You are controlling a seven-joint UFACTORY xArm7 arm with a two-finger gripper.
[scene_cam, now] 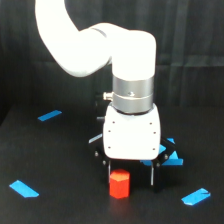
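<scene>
A small red block [119, 184] sits on the black tabletop in the lower middle of the camera view. Directly over it, pointing down, is my white gripper [131, 181], with its thin dark fingers set wide apart. One finger is close to the block's left side in the image. Between the block's right side and the other finger [152, 176] a dark gap shows. The fingers stand open; whether either finger touches the block, I cannot tell.
Blue tape strips mark the black table: one back left [50, 115], one front left [24, 189], one front right [196, 197]. More blue pieces [174, 160] lie partly hidden behind the gripper. A dark curtain [190, 60] hangs behind. The table's left side is otherwise clear.
</scene>
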